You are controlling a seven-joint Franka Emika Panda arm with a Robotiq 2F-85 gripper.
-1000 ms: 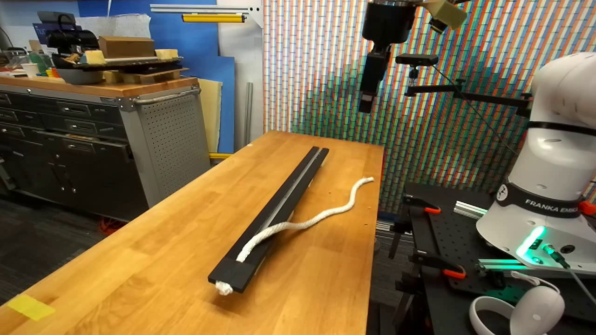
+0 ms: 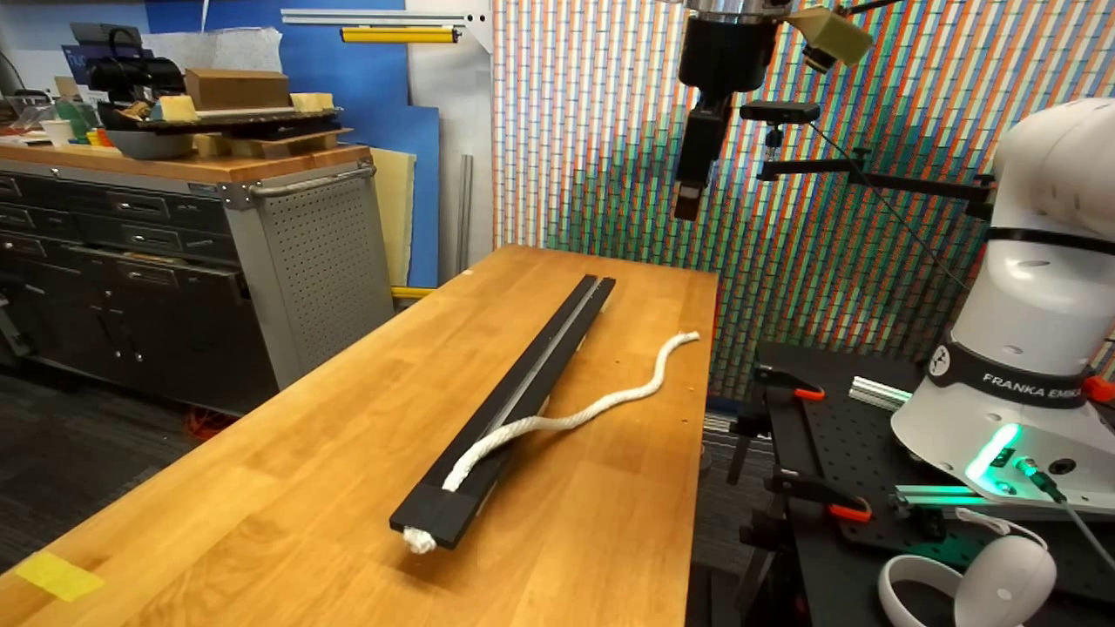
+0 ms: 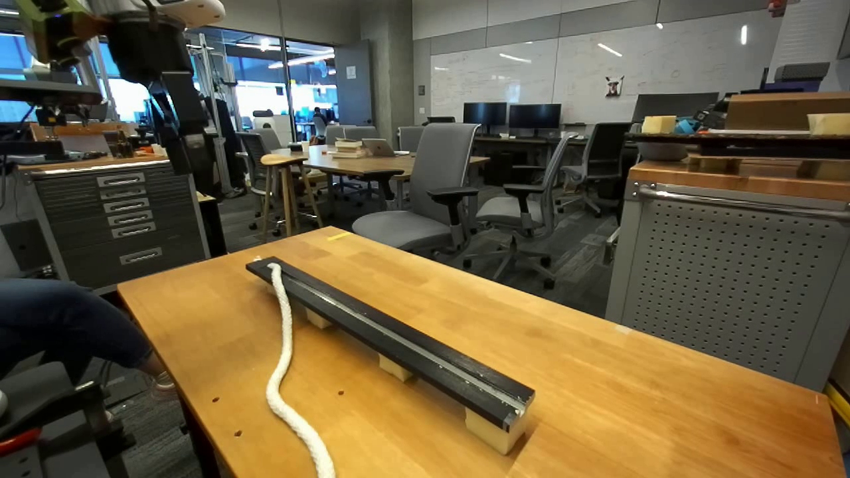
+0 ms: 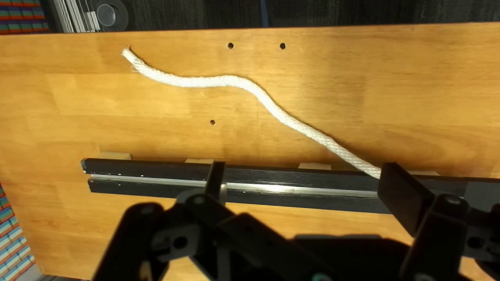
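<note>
A long black bar [image 2: 503, 406] with a pale groove along its length lies raised on small blocks on the wooden table. One end of a white rope [image 2: 617, 399] runs through the bar's near end in exterior view 1, with a frayed tip [image 2: 420, 540] poking out. The rest of it crosses the bar's edge and curves loosely over the table; the wrist view shows its free end [image 4: 127, 52]. High above the table, my gripper is open and empty. Its fingers [image 4: 216, 180] appear over the bar in the wrist view, touching neither bar nor rope.
Bare table surface [image 2: 314, 460] lies to both sides of the bar. A black camera [image 2: 779, 111] on a bracket stands beside the arm. The table edge [image 4: 328, 28] runs close to the rope's free end.
My gripper has come down very slightly in exterior view 1. Rope and bar have stayed where they were.
</note>
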